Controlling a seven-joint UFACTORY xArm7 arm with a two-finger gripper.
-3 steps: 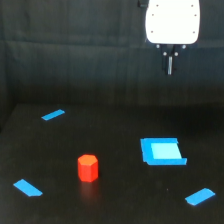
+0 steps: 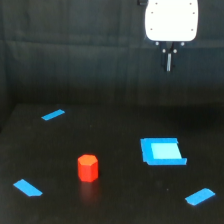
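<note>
A red hexagonal block (image 2: 88,168) stands upright on the black table at the front left. To its right lies a pale square (image 2: 165,151) edged with blue tape (image 2: 157,142), with nothing on it. High at the upper right hangs my gripper (image 2: 169,66), below the white arm housing (image 2: 172,20). It is well apart from both the block and the square. Its fingers look like one narrow dark shape, too small to show whether they are open or shut. Nothing visible hangs from them.
Blue tape strips lie at the back left (image 2: 53,115), front left (image 2: 27,188) and front right (image 2: 200,197). Bare black table separates the block from the square. A dark curtain (image 2: 80,60) closes off the back.
The arm and gripper have risen very slightly. The red block and the taped square are where they were.
</note>
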